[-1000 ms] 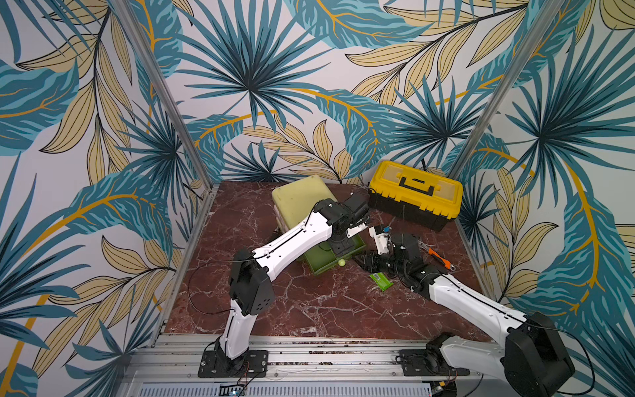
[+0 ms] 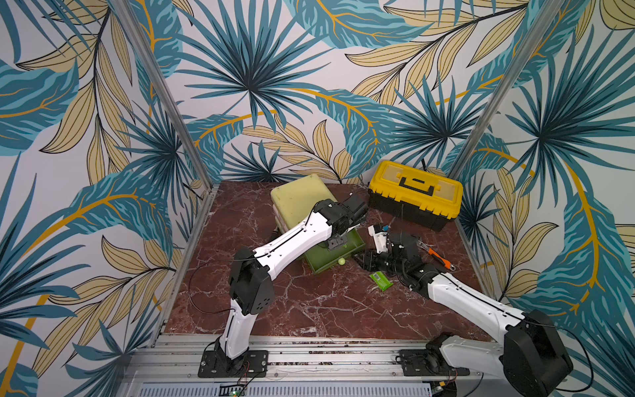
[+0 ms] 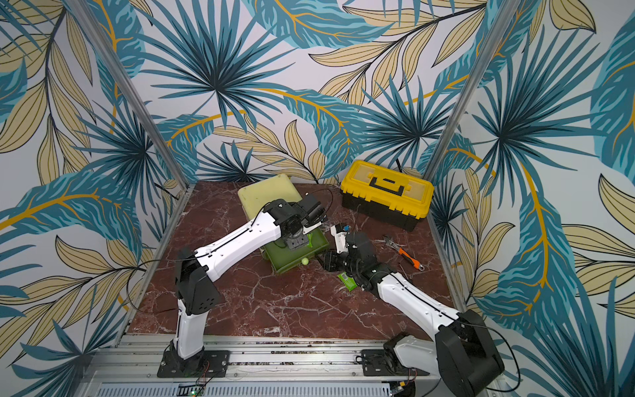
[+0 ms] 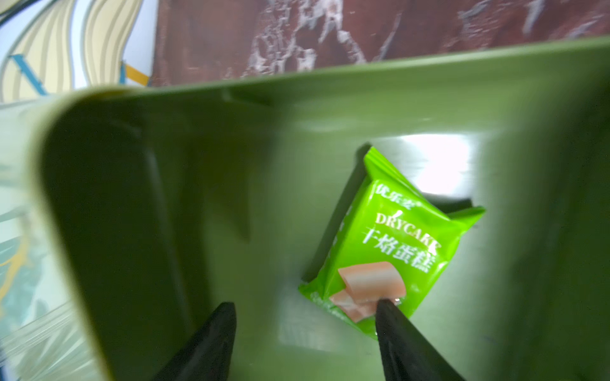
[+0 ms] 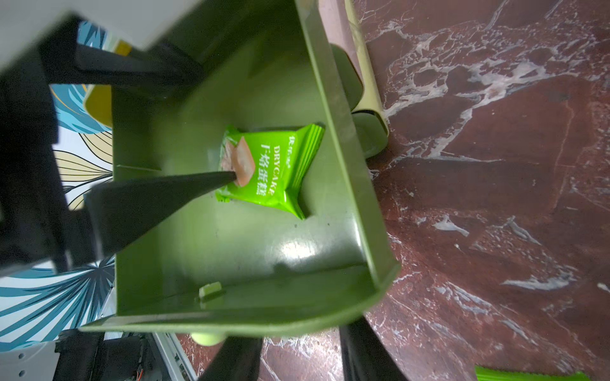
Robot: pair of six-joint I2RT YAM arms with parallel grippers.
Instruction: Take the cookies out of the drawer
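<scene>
A green wrapped cookie lies in the pulled-out olive drawer; the right wrist view shows it too (image 5: pixel 273 158). My left gripper is open above it, nothing between its fingertips. Its fingers also reach into the drawer in the right wrist view. My right gripper is at the drawer's front edge by the knob, partly hidden under the rim; I cannot tell how its fingers stand on it. A second green packet (image 2: pixel 381 280) lies on the table in front of the drawer.
The pale drawer unit (image 2: pixel 297 192) stands behind the drawer. A yellow toolbox (image 2: pixel 415 188) is at the back right, with an orange-handled adjustable wrench (image 2: pixel 440 258) before it. The table (image 2: pixel 225 304) is clear at front and left.
My left gripper has shifted slightly over the drawer, toward the back left compared with about a second ago. The right arm looks almost unchanged.
</scene>
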